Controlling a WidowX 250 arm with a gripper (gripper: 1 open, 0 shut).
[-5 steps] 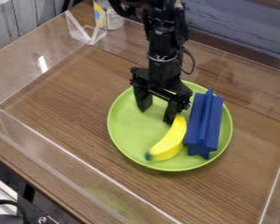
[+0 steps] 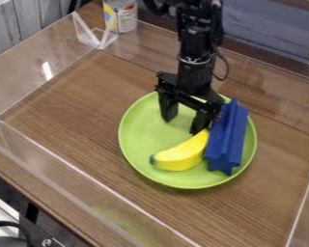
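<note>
My gripper [image 2: 188, 104] hangs from the top over the back of a green plate [image 2: 144, 154], its black fingers low at the plate's surface. A yellow banana-like object [image 2: 181, 152] lies at the front middle of the plate, its upper end by the right finger. A blue block [image 2: 226, 137] lies along the plate's right side, close against that finger. Whether anything is between the fingertips is hard to make out.
A can [image 2: 120, 15] and a white item [image 2: 96, 29] stand at the back left. The wooden tabletop [image 2: 67, 125] is clear to the left and right of the plate.
The banana-like object has swung from upright along the plate to a more slanted position, its lower end moving left. The gripper has shifted slightly up and right.
</note>
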